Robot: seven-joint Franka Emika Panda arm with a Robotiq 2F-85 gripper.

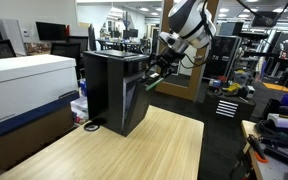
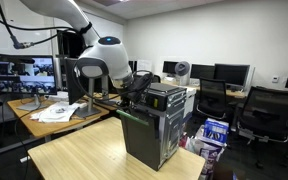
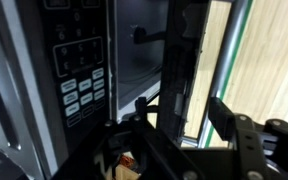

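A dark microwave stands on the wooden table, its door partly open towards the arm. In the wrist view the keypad is at left, and the door's pale, green-tinted edge slants down the right side. My gripper is at the door's free side, its two fingers apart with a dark strip visible beyond the gap. Exterior view 2 has the gripper close above the door's green edge. Whether a finger touches the door cannot be told.
White and blue boxes are stacked left of the microwave, with a black round item on the table nearby. The wooden tabletop is bare in front of the door.
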